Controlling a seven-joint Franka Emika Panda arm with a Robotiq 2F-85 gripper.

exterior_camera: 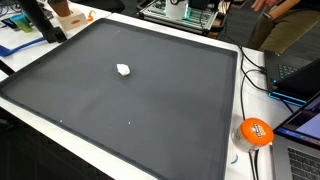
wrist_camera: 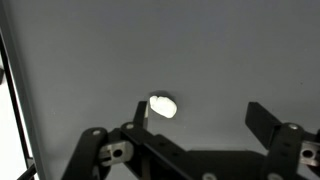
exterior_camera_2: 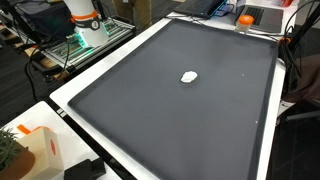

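Observation:
A small white object (exterior_camera: 123,70) lies alone on the dark grey board (exterior_camera: 135,110). In the second exterior view the same white object (exterior_camera_2: 188,77) rests near the board's middle; what exactly it is cannot be told. Below me in the wrist view the white object (wrist_camera: 163,106) appears just beyond my left finger. My gripper stands open above the board, its two black fingers wide apart with the white object showing between them, near the left one. In the exterior views the gripper is out of sight.
An orange-lidded jar (exterior_camera: 252,134) stands on the white table beside the board, close to a laptop (exterior_camera: 297,158). A potted plant (exterior_camera_2: 14,158) is at a near corner in the second exterior view. Most of the board is clear.

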